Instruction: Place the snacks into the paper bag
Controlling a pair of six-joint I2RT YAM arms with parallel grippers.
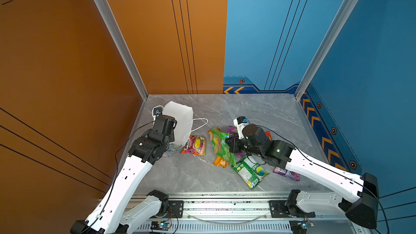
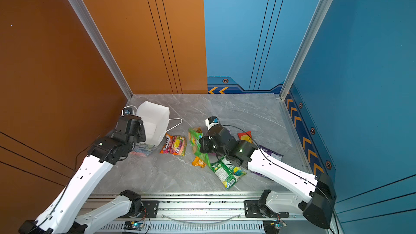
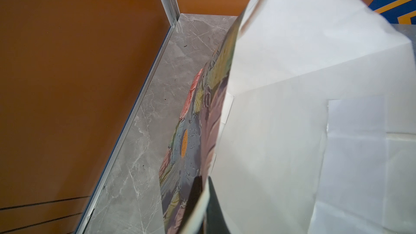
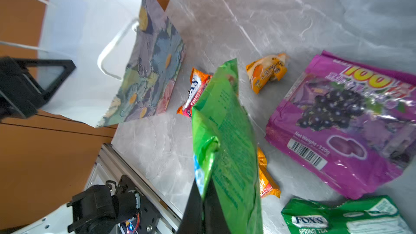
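Observation:
The green Lay's chip bag hangs above the table from my right gripper, which is shut on its edge. In the top left view this chip bag's printed front is seen. My left gripper is shut on the rim of the white-lined, flower-patterned paper bag, whose mouth stands wide. The inside of the paper bag that shows is empty. On the table lie a Fox's fruit candy pack, a purple grape candy bag, a green Fox's bag and small orange packs.
A red packet and a dark purple pack lie at the right, partly behind the right arm. One white handle loops out from the paper bag's side. The back of the table is bare.

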